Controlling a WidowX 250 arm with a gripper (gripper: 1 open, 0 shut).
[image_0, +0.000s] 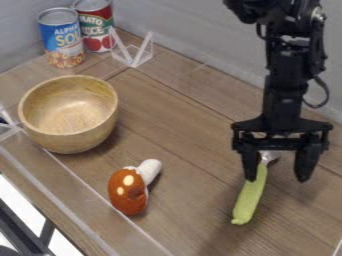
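My black gripper (277, 160) hangs open at the right, its two fingers spread just above a long pale green object (247, 200) with a white end, which lies on the wooden table (174, 130). The white end is partly hidden behind the gripper. An orange-red toy (128, 191) with a white stem-like part lies at the lower middle. A pale wooden bowl (67, 115) sits at the left.
Two cans, a blue one (62, 38) and a red one (96, 22), stand at the back left beside a white wire-like item. A wall runs along the back. The middle of the table is clear.
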